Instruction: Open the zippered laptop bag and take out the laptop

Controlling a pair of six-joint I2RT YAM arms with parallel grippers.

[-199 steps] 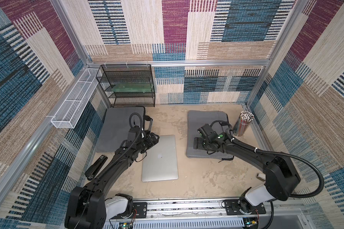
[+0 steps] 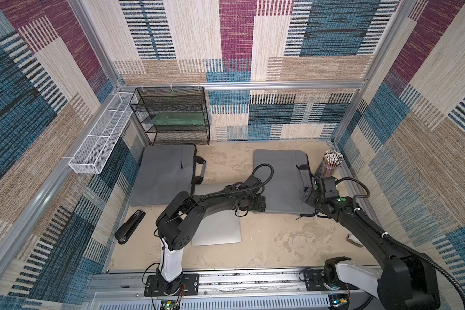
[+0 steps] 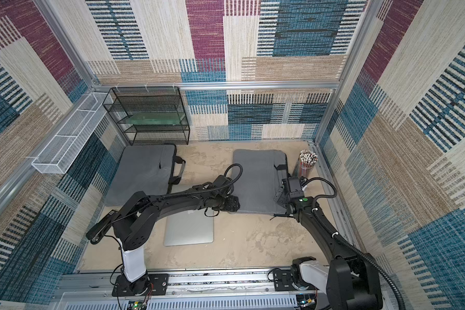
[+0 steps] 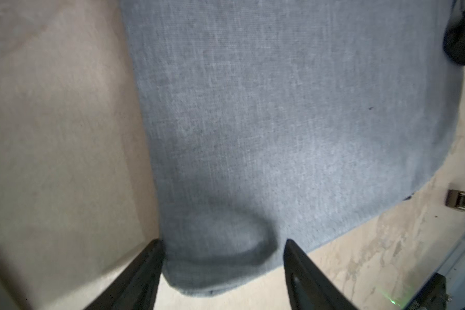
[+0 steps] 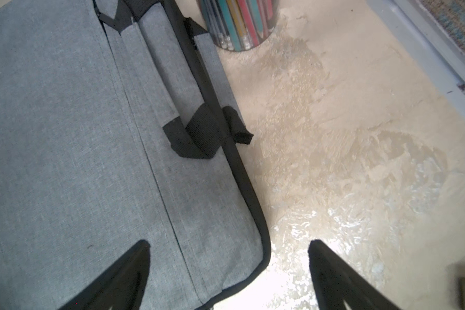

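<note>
The right grey laptop bag (image 2: 280, 175) lies flat on the table. My left gripper is at its front-left corner, fingers apart either side of that corner, holding nothing visible. My right gripper stands open over the bag's front-right, near the black-edged zip side with its strap (image 5: 201, 134). A silver laptop (image 3: 188, 232) lies on the table, partly under my left arm.
A second grey bag (image 2: 160, 170) lies at the left, near a black mesh rack (image 2: 170, 103). A cup of pencils (image 3: 305, 160) stands right of the right bag. A black object (image 2: 130, 226) lies front left.
My left arm has swung right from beside the left bag to the right bag's corner. My right gripper has moved right across that bag to its edge.
</note>
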